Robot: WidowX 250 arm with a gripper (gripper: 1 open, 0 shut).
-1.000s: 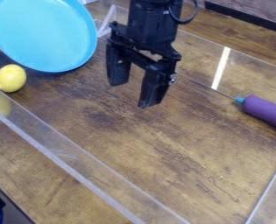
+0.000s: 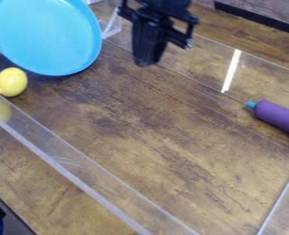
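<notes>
The black gripper (image 2: 150, 48) is at the top centre, raised above the wooden board and cut off by the top edge; its fingers look close together with nothing visible between them. A light blue plate (image 2: 44, 35) is at the upper left, just left of the gripper. A yellow egg-shaped object (image 2: 11, 82) lies below the plate at the left edge. A purple toy eggplant (image 2: 279, 119) lies at the right edge.
The middle and lower part of the wooden surface (image 2: 159, 156) is clear, bounded by clear plastic edges along the left and right.
The gripper has moved up toward the top of the view. The plate, yellow object and eggplant have not moved.
</notes>
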